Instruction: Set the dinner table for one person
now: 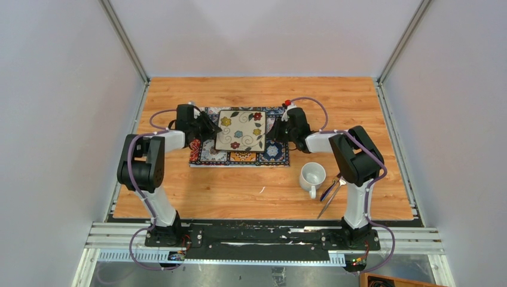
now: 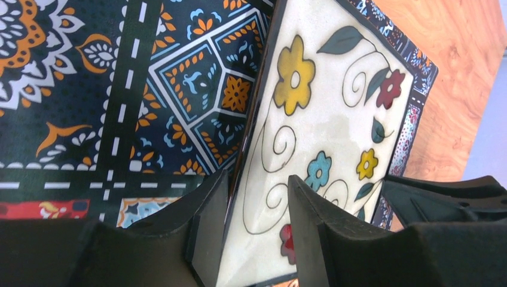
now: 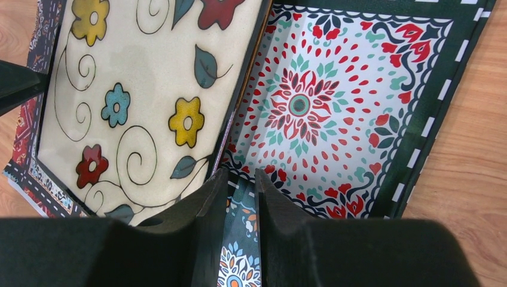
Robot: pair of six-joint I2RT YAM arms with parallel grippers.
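A square cream plate (image 1: 240, 130) with painted flowers and a dark rim lies on the patterned placemat (image 1: 272, 156), nearly square to it. At the plate's left edge stands my left gripper, part open. Its fingertips straddle the line of the dark rim in the left wrist view, with a gap showing around it. My right gripper is part open at the opposite edge, its left fingertip close by the rim; whether it touches cannot be told. Towards the front right are a white mug (image 1: 312, 176), a fork (image 1: 332, 198) and a blue-handled utensil (image 1: 327, 190).
Bare wood (image 1: 239, 191) lies in front of the placemat, with a small white scrap (image 1: 262, 190) on it. The mug and cutlery sit close to the right arm. Walls enclose the table at the back and sides.
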